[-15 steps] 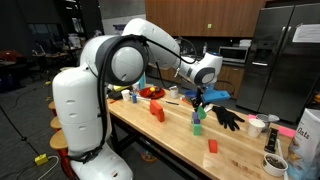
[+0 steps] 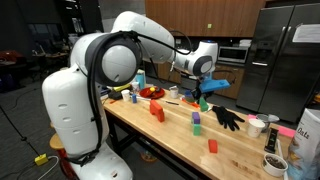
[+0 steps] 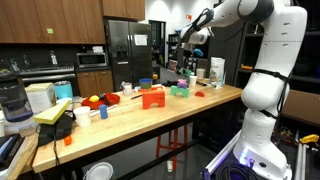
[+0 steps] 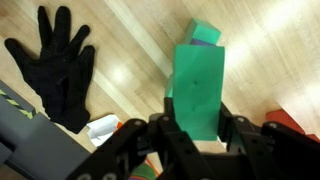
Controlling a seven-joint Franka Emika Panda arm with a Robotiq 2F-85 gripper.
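Observation:
A green block (image 4: 198, 88) is clamped in my gripper, standing out between the dark fingers in the wrist view. The held green block (image 2: 203, 103) hangs above the table in exterior view 1, under the gripper (image 2: 207, 94). Below it on the wood lie a purple block (image 2: 196, 117) and a green block (image 2: 196, 129), set close together. From the wrist, part of this group, including a green block end (image 4: 206, 30), shows past the held block, which hides the rest.
A black glove lies beside the blocks. A red block (image 2: 213, 146) rests on the table's near part, with a white mug (image 2: 255, 128) and a bowl (image 2: 274, 165) to the right. Red bins (image 2: 156, 92) stand at left. Bare wood (image 2: 170, 135) lies left of the blocks.
The gripper and the held green block have risen a little from the table over the last second. The blocks and glove on the table appear unmoved.

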